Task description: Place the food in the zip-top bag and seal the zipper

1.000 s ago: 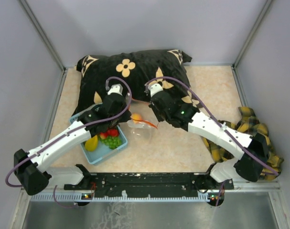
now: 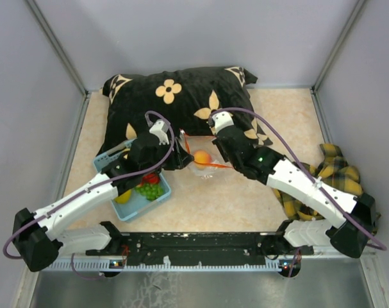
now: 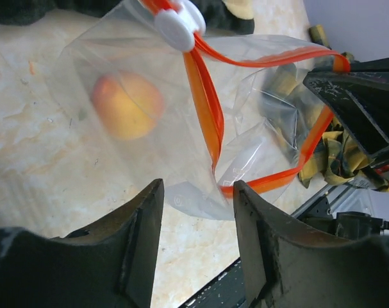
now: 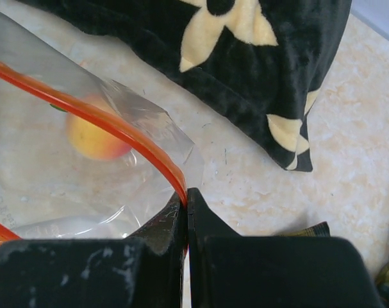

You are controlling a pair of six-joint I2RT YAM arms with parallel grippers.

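Note:
The clear zip bag with its orange zipper strip hangs between my two grippers, its mouth spread open. A round orange-yellow fruit lies inside it. My right gripper is shut on the zipper edge at one side of the mouth. In the left wrist view my left gripper stands part open, its fingers apart near the strip's lower corner. That corner lies just beyond the fingertips, and nothing is clearly clamped. A white slider sits on the strip's upper end.
A blue tray with grapes, a yellow fruit and red items stands under the left arm. Behind the bag lies a dark flowered cushion; a checked cloth is at the right. The front table is clear.
The left gripper has swung to point more toward the bag, and its fingers now stand apart.

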